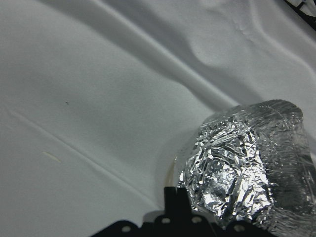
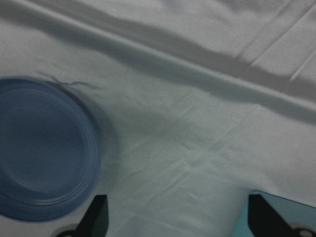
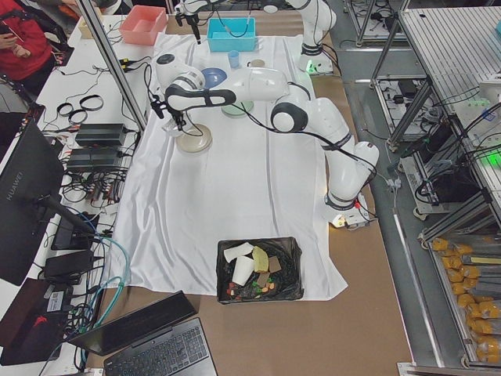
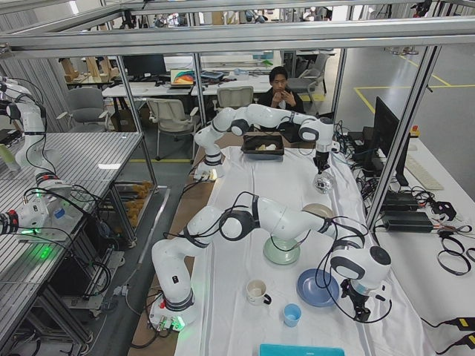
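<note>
My left gripper is shut on a crumpled piece of silver foil (image 1: 232, 173), which fills the lower right of the left wrist view. In the camera right view the foil (image 4: 323, 182) hangs below that gripper, beside and beyond a beige plate (image 4: 318, 210); the same plate (image 3: 193, 143) shows below it in the camera left view. My right gripper stands open over the white cloth, with nothing between its fingers, beside a blue plate (image 2: 39, 143).
A green plate (image 4: 282, 254), a mug (image 4: 256, 292), a blue cup (image 4: 292, 314) and a turquoise bin (image 3: 231, 43) share the cloth. A black tray (image 3: 259, 294) with food scraps stands at one end. The middle of the cloth (image 3: 235, 188) is clear.
</note>
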